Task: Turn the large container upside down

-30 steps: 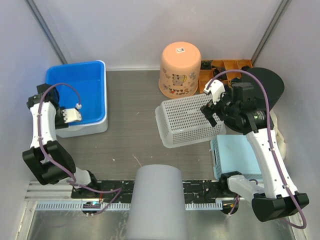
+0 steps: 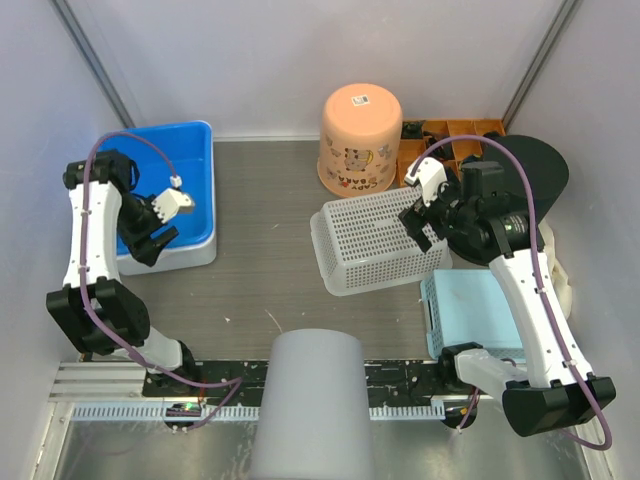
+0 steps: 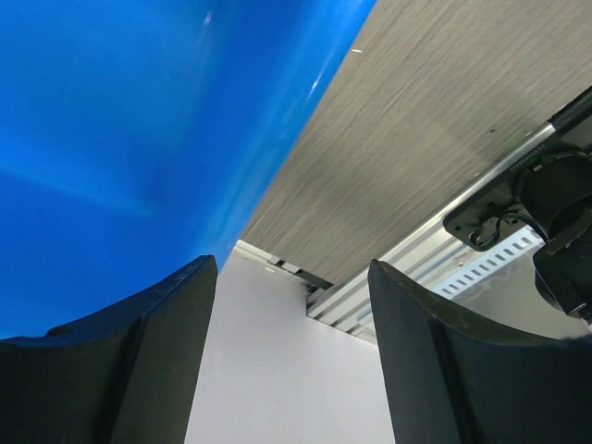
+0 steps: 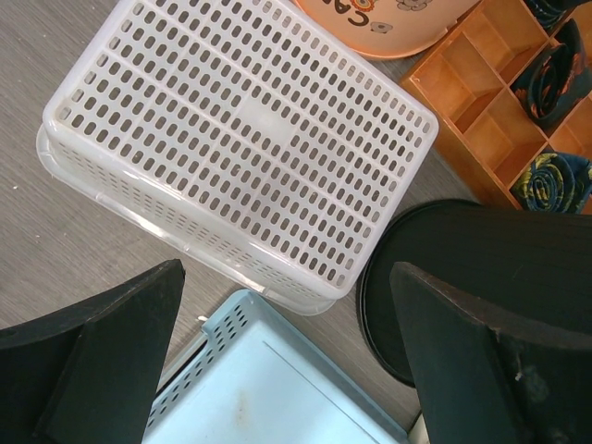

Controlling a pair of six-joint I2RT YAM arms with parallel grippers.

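Observation:
The large blue container [image 2: 170, 187], white outside, stands at the far left with its open side up. My left gripper is over its near part and stands open, nothing between its fingers. In the left wrist view, the container's blue wall [image 3: 268, 120] runs diagonally beyond the fingertips, at upper left. The arm hides part of the container's left and near side in the top view. My right gripper also stands open and empty, above the right part of the white perforated basket [image 4: 222, 148], which lies bottom up.
An orange bin [image 2: 361, 130] stands bottom up at the back. Beside it are an orange divided box [image 4: 462, 88], a black bin [image 4: 481, 259] and a light blue crate [image 2: 475, 305]. Bare floor [image 2: 270, 240] lies between the blue container and the basket.
The blue container stays in place. The right arm has barely shifted.

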